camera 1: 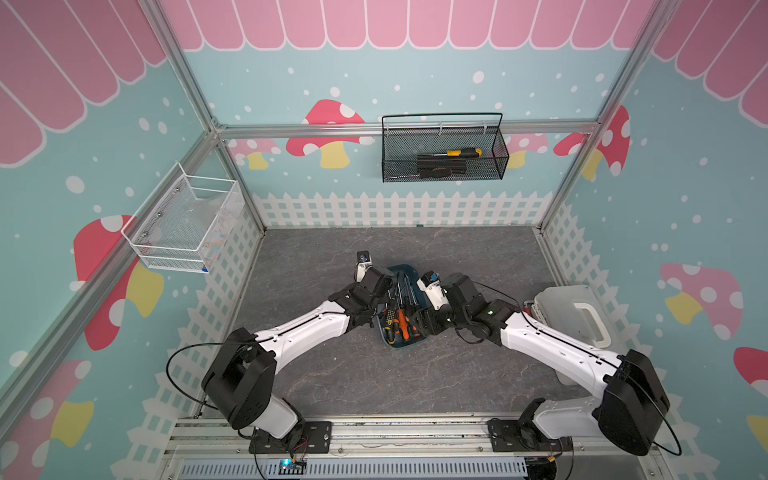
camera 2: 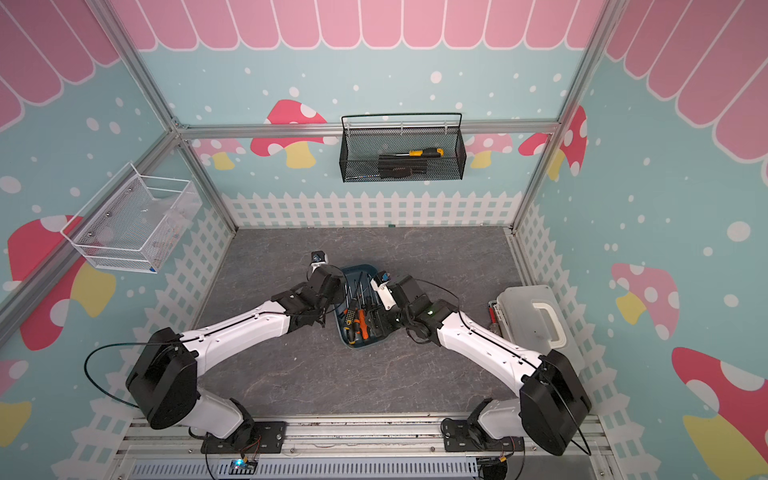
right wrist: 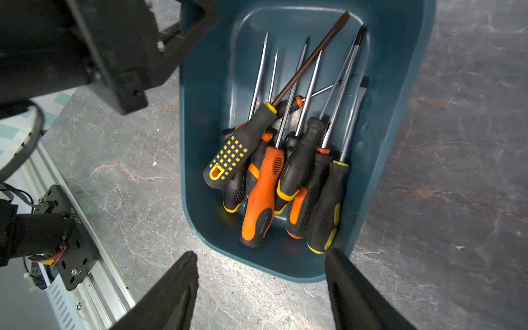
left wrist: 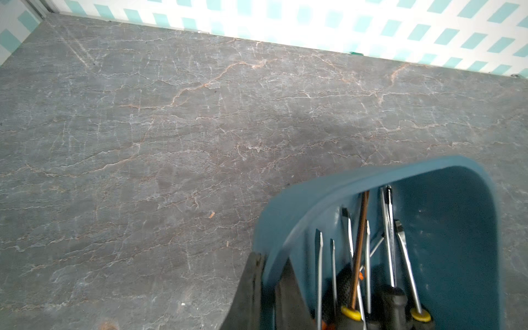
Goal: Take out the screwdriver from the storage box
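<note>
A dark blue box (right wrist: 379, 165) full of screwdrivers stands on the table between both arms. My left gripper is shut on the box's rim, one finger outside the wall and one inside. The right gripper stands part open over the box's near end, with nothing between its fingers. Below it, in the right wrist view, lie an orange-handled screwdriver (right wrist: 259, 203), a black one with yellow dots (right wrist: 242, 145), and several more black-handled ones, some overlapping. The top views show the box (camera 1: 404, 342) partly covered by the arms.
A black mesh basket (camera 1: 392, 164) with a yellow-handled tool (camera 1: 464, 152) hangs on the back wall, a white wire basket (camera 1: 172, 232) on the left wall. A grey-white bin (camera 1: 572, 320) sits at the right. Much of the table is bare.
</note>
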